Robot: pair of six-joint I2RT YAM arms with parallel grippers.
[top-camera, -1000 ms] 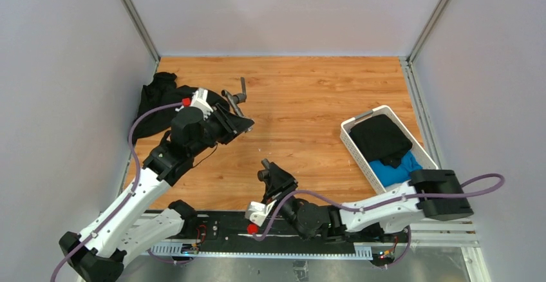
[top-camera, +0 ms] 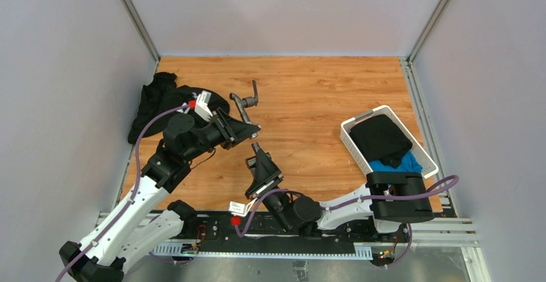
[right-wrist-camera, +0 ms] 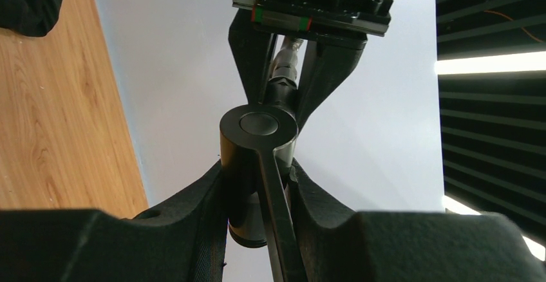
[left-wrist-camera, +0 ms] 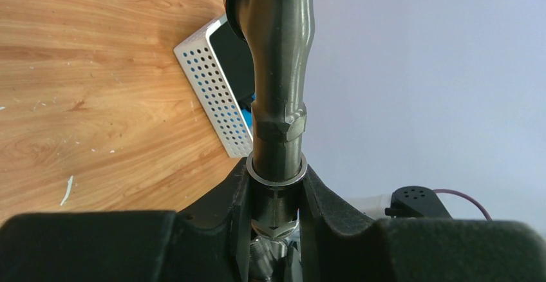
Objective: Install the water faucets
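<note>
My left gripper (top-camera: 249, 129) is shut on a grey metal faucet (top-camera: 243, 108), which stands up above it with a lever on top; in the left wrist view the faucet body (left-wrist-camera: 278, 82) fills the middle, gripped just below a collar. My right gripper (top-camera: 257, 163) is shut on a dark cylindrical fitting with a handle (right-wrist-camera: 251, 134), just below the left gripper in the top view. In the right wrist view the left gripper appears close behind that fitting, with the faucet's lower end between its fingers. Whether the two parts touch, I cannot tell.
A white perforated basket (top-camera: 351, 141) with black and blue cloth stands at the right. Black cloth (top-camera: 154, 102) lies at the left behind my left arm. The back and middle of the wooden table (top-camera: 322, 82) are clear.
My right gripper has moved up and left toward the left one, closing the gap between them. The left gripper and faucet shifted slightly right and down.
</note>
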